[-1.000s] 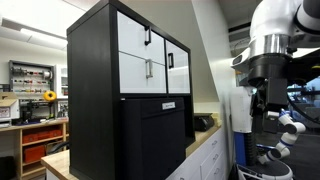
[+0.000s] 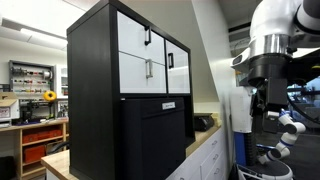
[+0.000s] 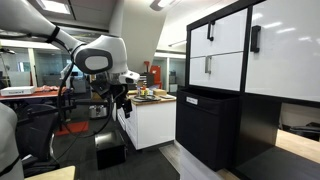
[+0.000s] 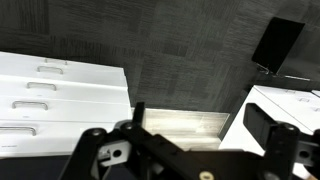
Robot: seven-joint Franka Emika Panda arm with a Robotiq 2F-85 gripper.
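My gripper is open, its two dark fingers wide apart with only floor and a pale surface beyond them in the wrist view. At the right of exterior view 1 the gripper [image 2: 264, 118] points downward, clear of the cabinet. In exterior view 2 the gripper [image 3: 113, 108] hangs in free air left of the cabinet. The black cabinet [image 2: 92, 100] has white drawer fronts [image 2: 133, 37], a white door [image 2: 178, 70] and a black lower front [image 2: 155, 135]. All its visible fronts look closed except the black lower drawer, which is pulled out.
White base drawers [image 4: 60, 100] with bar handles lie left in the wrist view. Dark carpet [image 4: 180, 50] is open beyond the fingers, with a black flat object [image 4: 278, 44] on it. A workbench [image 2: 40, 132] stands at the back left of exterior view 1.
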